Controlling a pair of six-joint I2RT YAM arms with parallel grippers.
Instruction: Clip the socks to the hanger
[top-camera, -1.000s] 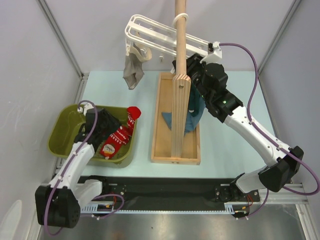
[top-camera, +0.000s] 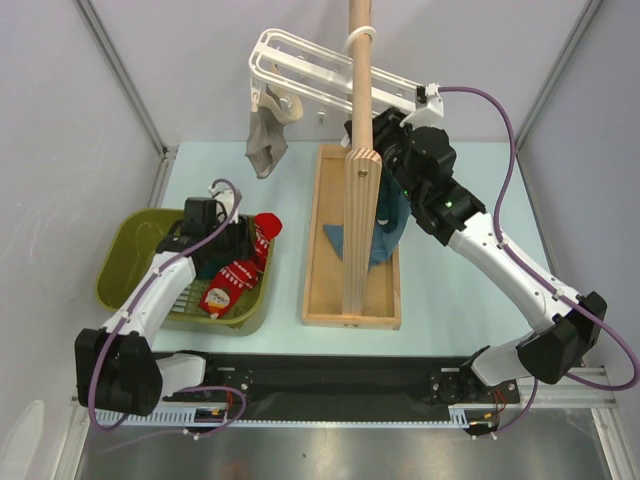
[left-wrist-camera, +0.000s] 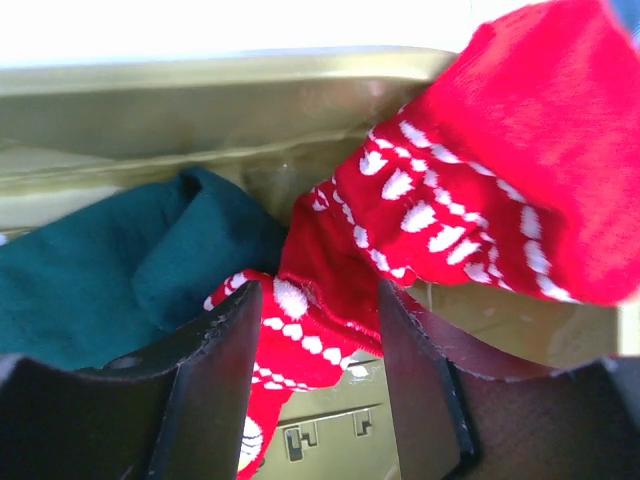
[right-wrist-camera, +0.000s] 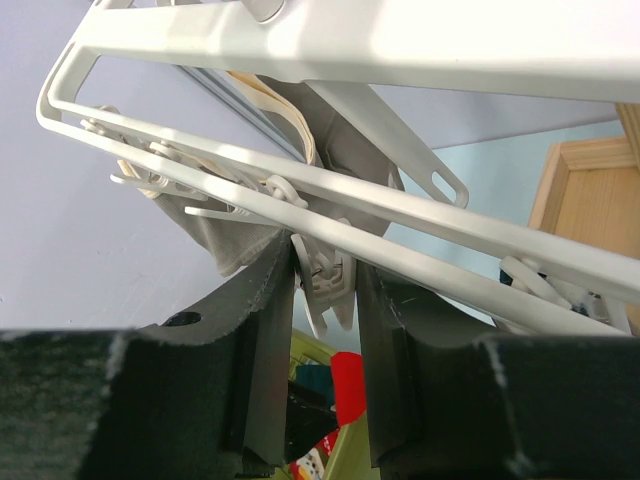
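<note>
Over the olive basket my left gripper is open, facing a red sock with white pattern. Part of the red sock lies over the basket's rim, and a dark teal sock lies beside it. The white hanger hangs from a wooden post, with a grey sock at its left end. In the right wrist view my right gripper is shut on a white clip under the hanger's rail. A blue sock hangs partly hidden behind the post and right gripper.
The wooden post rises from a wooden tray-like base in mid-table. Bare table lies to the right of the base. The basket's wall stands close to the left gripper.
My left arm has moved a little to the right and slightly down over the basket, towards the red sock. The right arm, hanger and hanging socks have stayed in place.
</note>
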